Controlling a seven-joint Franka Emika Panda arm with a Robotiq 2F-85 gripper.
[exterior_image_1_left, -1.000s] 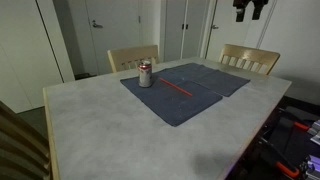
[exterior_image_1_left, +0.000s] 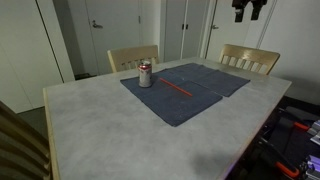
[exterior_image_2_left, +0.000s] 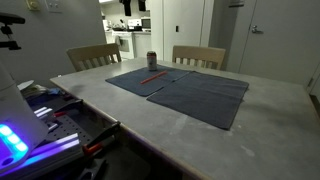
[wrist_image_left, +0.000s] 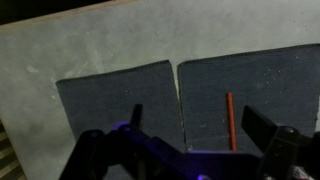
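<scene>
On the table, a red stick (exterior_image_1_left: 175, 88) lies across a dark grey cloth mat (exterior_image_1_left: 180, 110); a second such mat (exterior_image_1_left: 226, 84) lies beside it. Near the stick stands an upright can (exterior_image_1_left: 145, 74) with a reddish top, at the mat's edge. High above the table, at the upper right of exterior view 1, my gripper (exterior_image_1_left: 247, 15) is open with nothing between its fingers. The wrist view looks down on both mats and the red stick (wrist_image_left: 231, 121), with the gripper along the bottom edge. The can shows partly at the lower right of the wrist view, behind the gripper finger.
Wooden chairs (exterior_image_1_left: 133, 57) stand around the table. Bare tabletop (exterior_image_1_left: 100, 120) spreads out on the left in exterior view 1. The robot's base (exterior_image_2_left: 20, 115) sits at the table's side in exterior view 2.
</scene>
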